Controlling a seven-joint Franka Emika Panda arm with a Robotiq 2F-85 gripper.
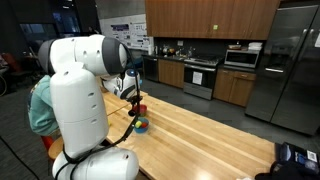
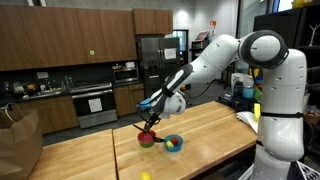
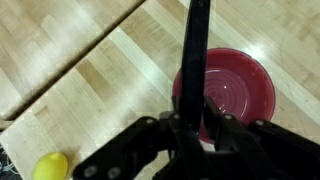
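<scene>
A long, flat black utensil runs out from my gripper, which is shut on it. The utensil crosses over the left part of a red bowl in the wrist view. That view shows the bowl's inside as empty where it is not covered. In exterior view 2 the gripper is just above the red bowl. The held utensil's far end lies outside the wrist view, and whether it touches the bowl cannot be told.
A blue bowl with several colourful items stands beside the red bowl. A yellow object lies on the wooden table. Much of the table is clear to the right in exterior view 1.
</scene>
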